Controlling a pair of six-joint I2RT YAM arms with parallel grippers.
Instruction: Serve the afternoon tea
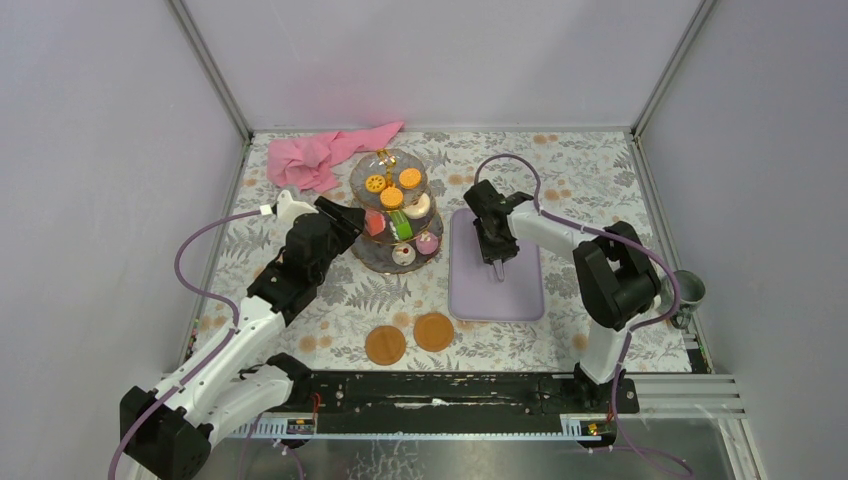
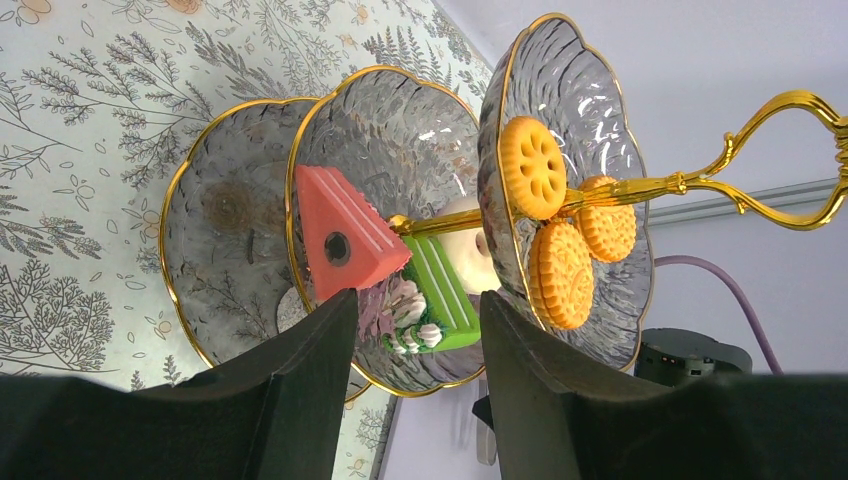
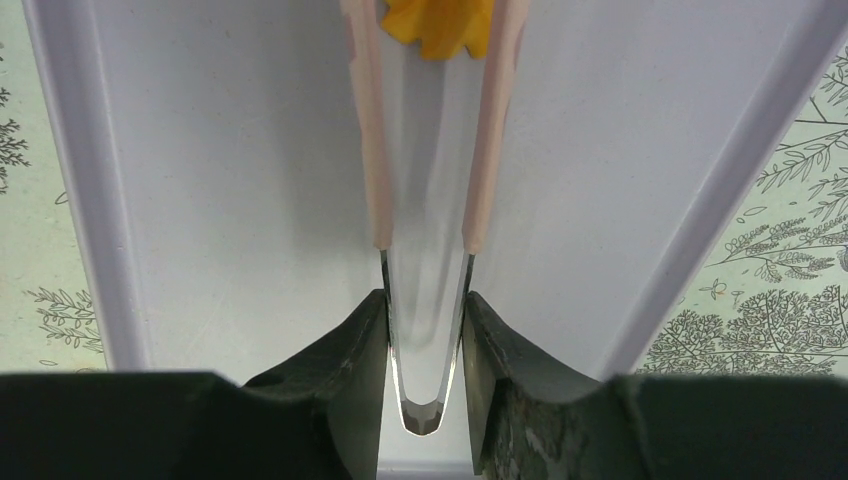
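Note:
A gold-trimmed three-tier glass stand (image 1: 365, 255) carries biscuits (image 2: 532, 165) on top, a pink cake slice (image 2: 340, 228), green slice (image 2: 448, 290) and pale pastry in the middle, and small cakes below. My left gripper hangs part open beside the middle tier, nothing visible between its fingers. Over the lilac tray (image 1: 495, 300), my right gripper is shut on metal tongs (image 3: 483, 170) with pale pink tips. A yellow piece (image 3: 437, 20) shows between the tips at the upper edge of the right wrist view, partly out of frame.
A pink cloth (image 1: 300, 155) lies at the back left. Two round coasters (image 1: 433, 331) lie at the front. A grey mug (image 1: 685, 290) stands at the right edge, partly behind the right arm. The back right of the table is clear.

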